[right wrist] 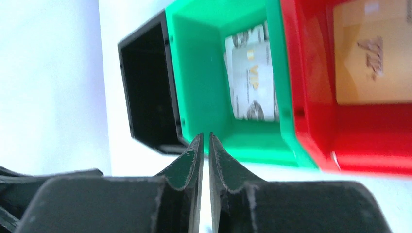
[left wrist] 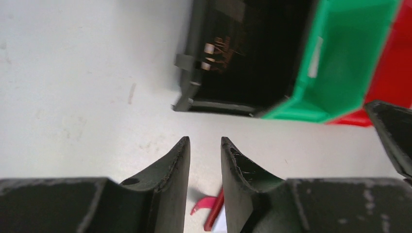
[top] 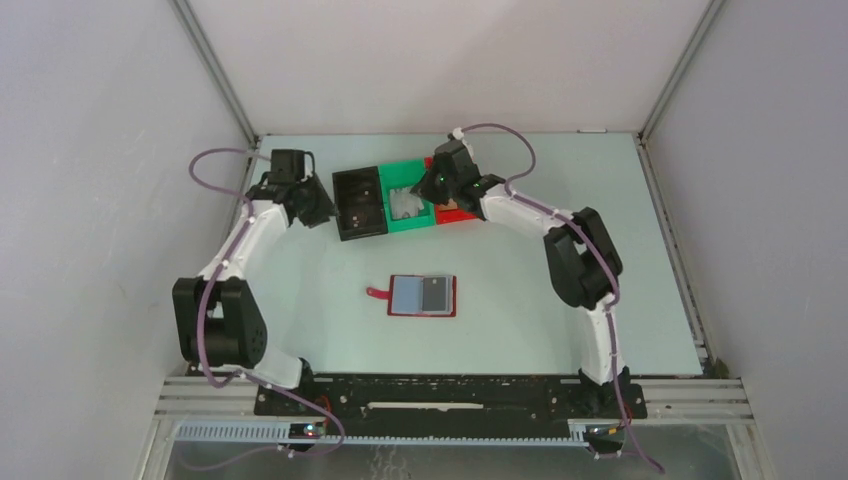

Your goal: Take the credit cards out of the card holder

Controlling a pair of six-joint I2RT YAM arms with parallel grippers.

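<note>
The card holder (top: 405,296) lies open on the front middle of the table, red-edged, with clear sleeves and a red strap; whether cards sit inside cannot be made out. My left gripper is slightly open and empty, to the left of the black bin (top: 361,232). Over the green bin (top: 410,225) hangs my right gripper, a narrow gap between its fingertips and nothing in it. White VIP cards (right wrist: 251,73) rest in the green bin, and an orange card (right wrist: 371,56) lies in the red bin (right wrist: 369,131). Dark card print (left wrist: 221,53) shows in the black bin.
The black, green and red bins stand side by side at the back of the table. Bare tabletop (top: 590,190) stretches to the right, and the space between the bins and the holder is clear.
</note>
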